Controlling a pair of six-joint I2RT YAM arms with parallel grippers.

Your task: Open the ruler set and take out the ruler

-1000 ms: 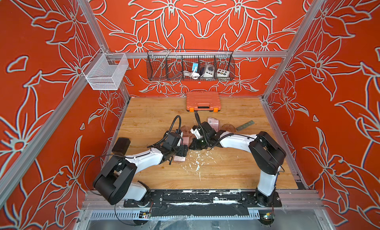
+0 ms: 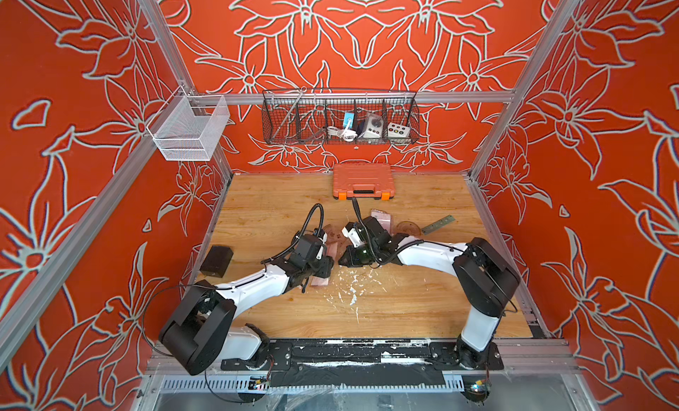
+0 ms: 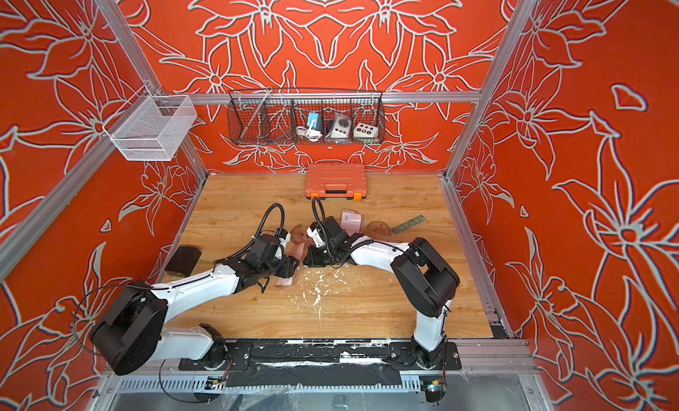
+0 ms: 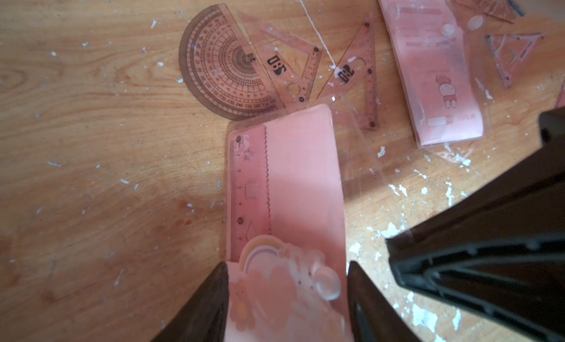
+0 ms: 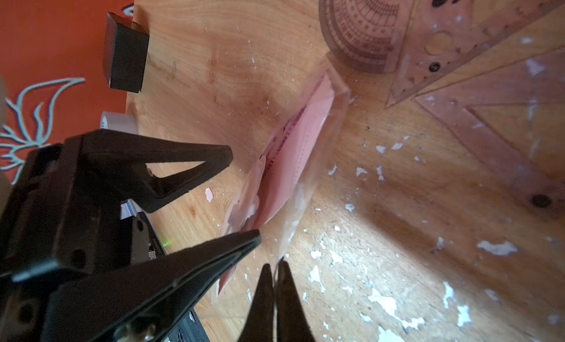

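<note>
A pink ruler pouch in clear film point(image 4: 300, 171) is held tilted up off the wooden table by my left gripper. Through its film shows a straight pink ruler point(image 4: 250, 186) with a wavy edge, along the pouch's left side. My left gripper is part open, one finger on each side of the pouch's lower half, where a raised pink flap with a rainbow point(image 4: 262, 256) bulges. My right gripper is shut on the pouch's clear film edge point(image 5: 294, 218), which stands pulled up and away from the pink insert point(image 5: 297, 156).
A clear protractor point(image 4: 229, 65) and two set squares point(image 4: 285, 62) lie just beyond the pouch. A second pink pouch point(image 4: 438, 71) is nearby. Farther off are an orange case point(image 2: 363, 179), a green ruler point(image 2: 438, 224) and a dark block point(image 2: 216, 261).
Over the last second my right arm has shifted slightly right and away from the front edge. My left arm's elbow has swung a little outward. Both grippers remain close to the pouch.
</note>
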